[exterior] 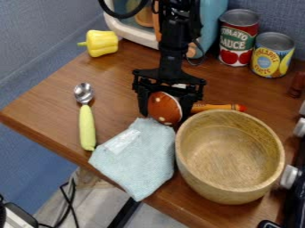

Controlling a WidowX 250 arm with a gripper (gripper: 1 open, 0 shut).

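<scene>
My black gripper (167,96) hangs over the middle of the wooden table, its fingers around or just above an orange-red ball-like object (165,108); whether it grips it is unclear. An orange carrot-like item (218,108) lies behind that. In front are a light blue cloth (131,160) and a wooden bowl (229,165). A spoon with a green handle (87,125) lies to the left.
A yellow pepper (102,43) sits at the back left beside a teal appliance (209,22). Two cans (237,40) stand back right, bottles (292,176) along the right edge. The left table area is fairly clear.
</scene>
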